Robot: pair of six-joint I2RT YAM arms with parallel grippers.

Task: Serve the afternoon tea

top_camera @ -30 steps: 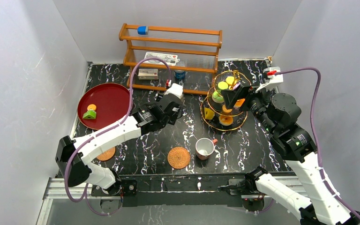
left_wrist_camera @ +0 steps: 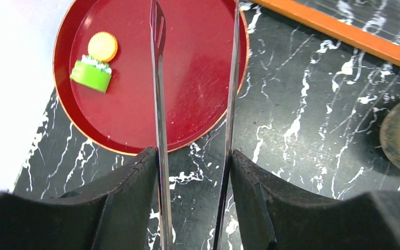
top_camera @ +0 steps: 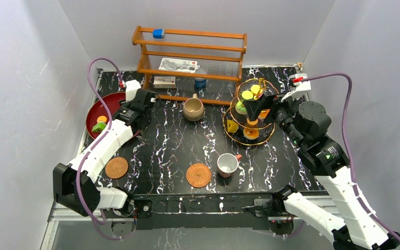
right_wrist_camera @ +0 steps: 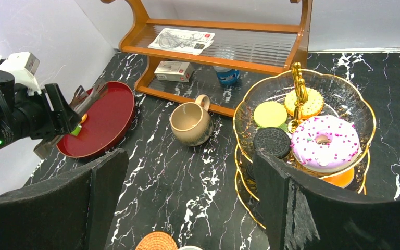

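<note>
A red tray [left_wrist_camera: 187, 78] at the left holds a yellow round treat [left_wrist_camera: 102, 47] and a green treat [left_wrist_camera: 90, 74]. My left gripper hangs over the tray, open and empty. A gold-rimmed tiered stand [right_wrist_camera: 367, 156] at the right holds a pink donut [right_wrist_camera: 328, 148], a dark cookie [right_wrist_camera: 272, 141] and other treats. My right gripper is open beside the stand's top. A beige mug [top_camera: 193, 110] stands in the middle. A white cup with red handle [top_camera: 227, 164] stands at the front, beside a woven coaster [top_camera: 198, 175].
A wooden shelf [top_camera: 187, 73] at the back holds boxes, a blue jar and a small blue item. A second coaster [top_camera: 116, 167] lies front left. Counter with the beige mug on it lies between tray and stand.
My left arm has swung left from near the beige mug to over the red tray, uncovering the mug. The right arm has hardly moved.
</note>
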